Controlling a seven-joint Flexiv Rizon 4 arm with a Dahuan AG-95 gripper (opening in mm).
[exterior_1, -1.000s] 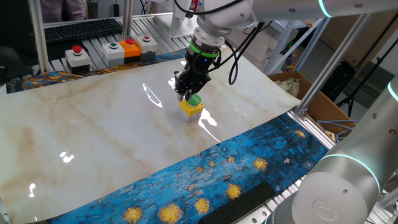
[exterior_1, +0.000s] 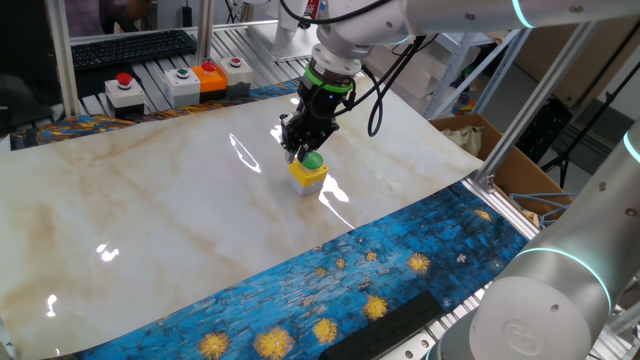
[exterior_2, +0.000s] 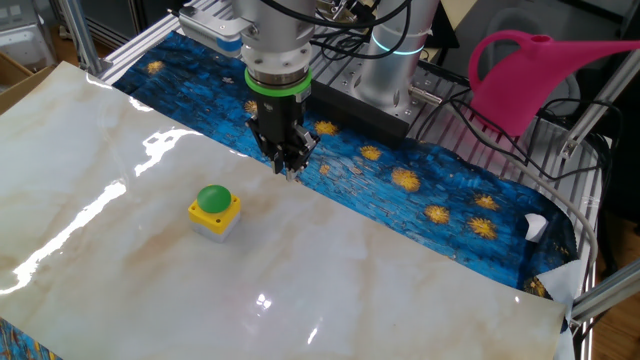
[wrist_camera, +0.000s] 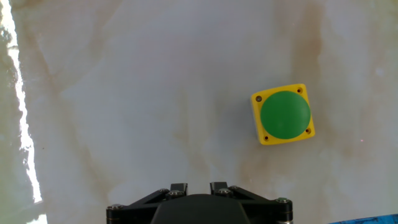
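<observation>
A green dome push button (wrist_camera: 285, 115) on a yellow square top with a pale base stands upright on the marbled sheet. In the wrist view it lies to the right of and beyond my gripper, whose two fingertips stand a small gap apart with nothing between them. Exterior view 2 shows the gripper (exterior_2: 284, 170) in the air, clear of the button (exterior_2: 214, 199) and on the robot-base side of it. From exterior view 1 the gripper (exterior_1: 297, 153) overlaps the edge of the button (exterior_1: 308, 176) by line of sight.
Several other button boxes, including an orange one (exterior_1: 210, 82), stand beyond the sheet's far edge near a keyboard (exterior_1: 135, 48). A pink watering can (exterior_2: 525, 80) is beside the robot base. The marbled sheet (exterior_1: 150, 220) is otherwise bare around the button.
The arm, gripper and button have not visibly moved.
</observation>
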